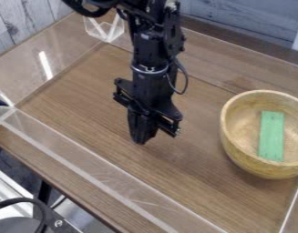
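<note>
My black gripper (144,135) hangs low over the middle of the wooden table (102,159), shut, with nothing visible between its fingers. To its right is a pale wooden bowl (236,159) with a green rectangular object (271,136) lying inside it. The gripper is apart from the bowl.
Clear plastic walls (66,159) edge the table at the left and around the back left corner. Black cables and parts lie beyond the lower left edge. The table around the gripper and toward the front is clear.
</note>
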